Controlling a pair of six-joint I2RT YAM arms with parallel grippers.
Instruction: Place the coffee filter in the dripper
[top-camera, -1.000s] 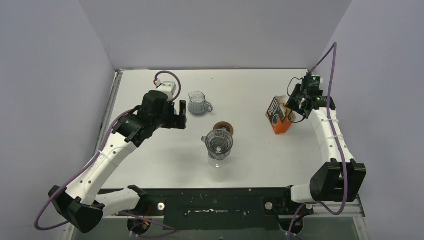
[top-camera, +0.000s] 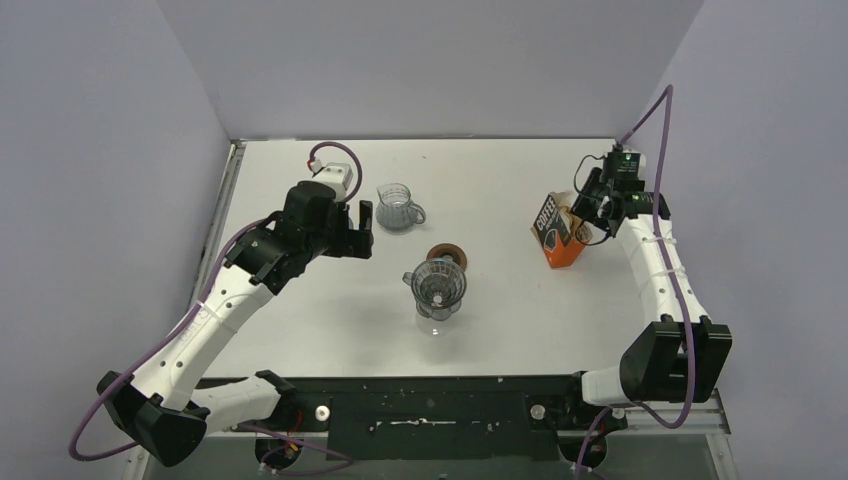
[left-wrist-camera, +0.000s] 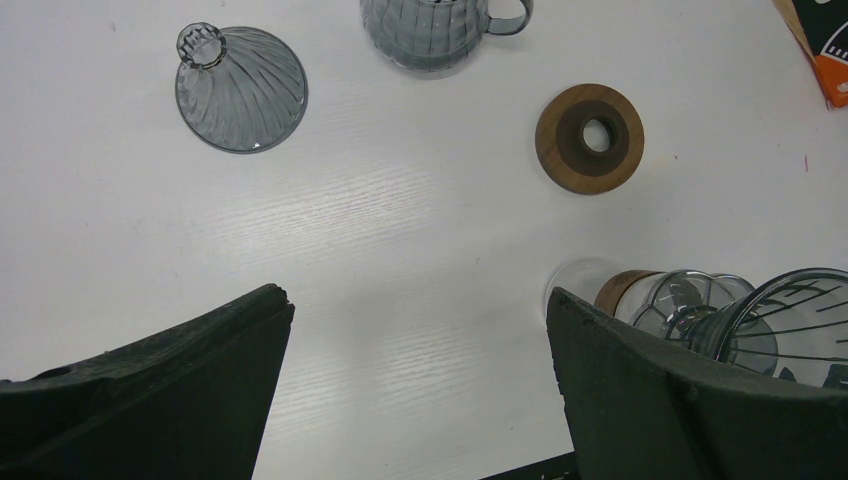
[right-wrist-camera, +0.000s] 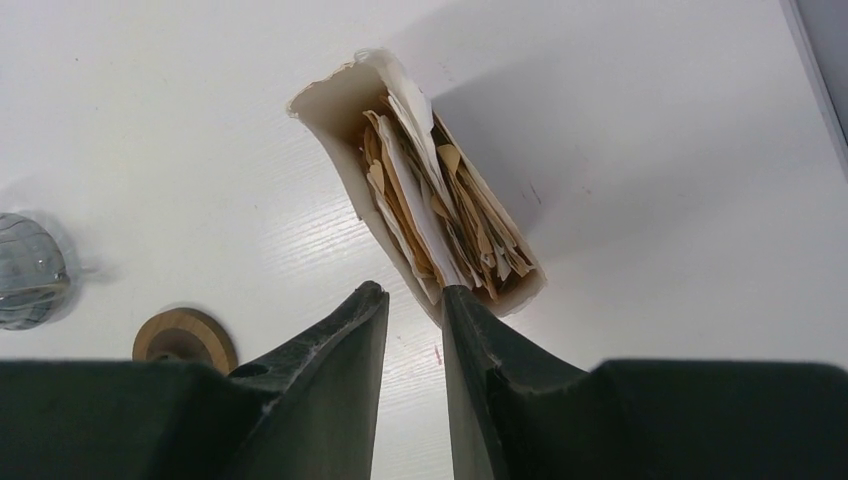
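Observation:
Paper coffee filters (right-wrist-camera: 425, 195), white and brown, stand packed in an open-topped box (right-wrist-camera: 325, 105), orange and black on its outside in the top view. My right gripper is over the near end of that box, its fingers parted by a narrow gap with nothing held. The clear ribbed dripper (top-camera: 438, 285) sits upright on a glass base at the table's middle front; part of it shows in the left wrist view, behind a finger. Left of the dripper, my left gripper is wide open and empty above bare table.
A grey glass jug (top-camera: 397, 210) stands behind the dripper. Close behind the dripper lies a wooden ring (left-wrist-camera: 590, 138). A glass cone (left-wrist-camera: 245, 90) rests on the table near the jug. Table is clear between dripper and filter box.

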